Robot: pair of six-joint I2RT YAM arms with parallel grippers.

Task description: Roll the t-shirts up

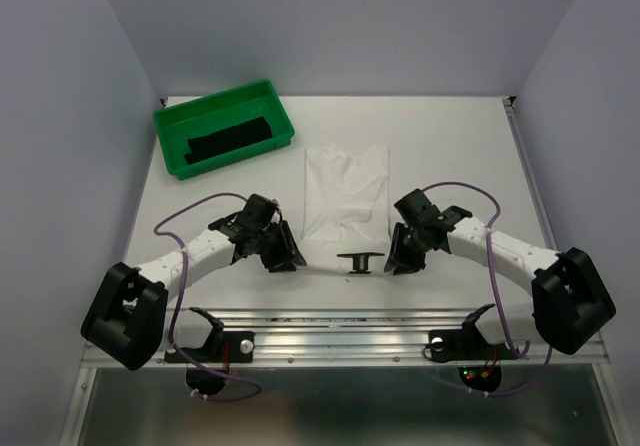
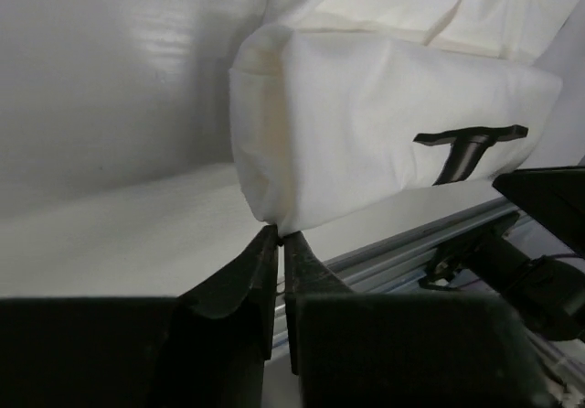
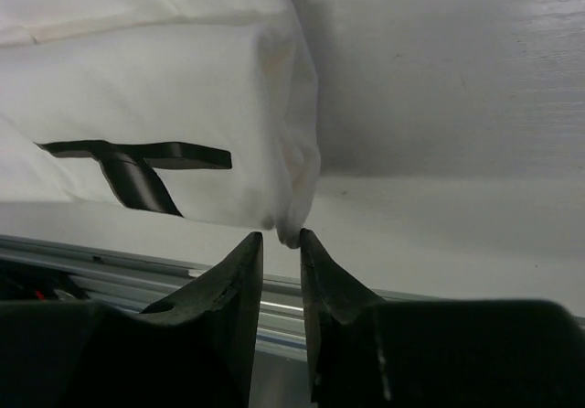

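A white t-shirt (image 1: 347, 191) lies in the middle of the table, its near end folded into a thick band that shows a black print (image 1: 360, 262). At the band's left end is my left gripper; its fingertips stand very close together at the cloth's lower corner, and whether they pinch it cannot be told. My right gripper is at the other end, its fingers visibly apart. The cloth's lower corner (image 3: 291, 230) reaches down to the right fingertips. From above, the grippers hide both ends of the band.
A green bin (image 1: 180, 126) holding a dark folded cloth (image 1: 230, 139) stands at the back left. Metal rails (image 1: 350, 331) run along the near table edge. Bare table lies on both sides of the shirt and behind it.
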